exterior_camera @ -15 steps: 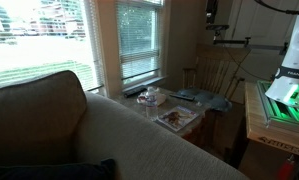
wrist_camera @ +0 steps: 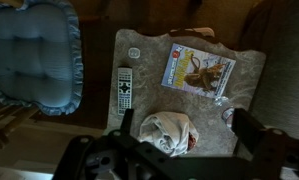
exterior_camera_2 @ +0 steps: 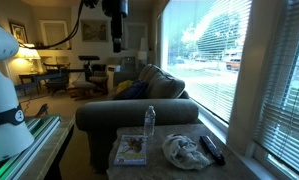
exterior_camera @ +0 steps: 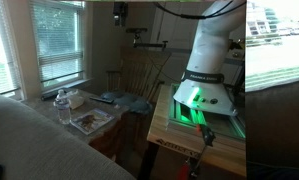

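In the wrist view my gripper is open, its dark fingers wide apart at the lower edge. Below it, at a distance, lies a small table (wrist_camera: 143, 88). On that table are a crumpled white cloth (wrist_camera: 167, 131), a magazine or case with a picture cover (wrist_camera: 198, 70), a remote (wrist_camera: 125, 90) and a clear bottle (wrist_camera: 227, 116). Exterior view 2 has the gripper (exterior_camera_2: 116, 45) hanging high, pointing down, well above the table. There the bottle (exterior_camera_2: 149, 121) stands upright behind the magazine (exterior_camera_2: 131, 150), while the cloth (exterior_camera_2: 186, 152) lies beside the remote (exterior_camera_2: 211, 150).
A couch (exterior_camera_2: 139, 115) borders the table, and windows with blinds (exterior_camera_2: 285, 110) line one side. A blue cushioned chair (wrist_camera: 31, 55) stands off the table's left side in the wrist view. The arm's base (exterior_camera: 204, 95) is on a wooden bench (exterior_camera: 169, 130).
No object has clearly moved.
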